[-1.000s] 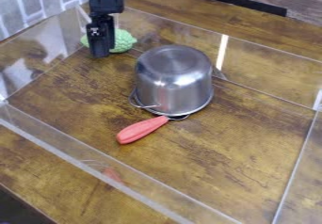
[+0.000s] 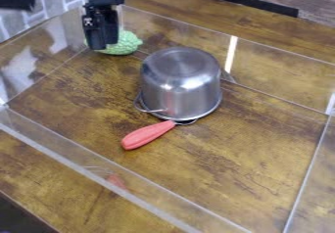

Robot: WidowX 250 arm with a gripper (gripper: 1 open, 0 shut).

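My black gripper [image 2: 101, 42] is at the upper left, open, its fingertips just left of and beside a pale green crumpled object [image 2: 124, 44], partly overlapping it in this view. An upturned steel pot [image 2: 179, 80] stands near the centre. A pink-red handle [image 2: 147, 136] with a wire loop lies just below the pot; whatever it connects to under the pot is hidden.
A wooden table surface [image 2: 249, 159] lies inside clear transparent walls. The right and lower parts of the area are clear. A dark slot shows along the back edge.
My gripper has shifted slightly up and left, uncovering a little more of the green object. The pot and pink handle are unchanged.
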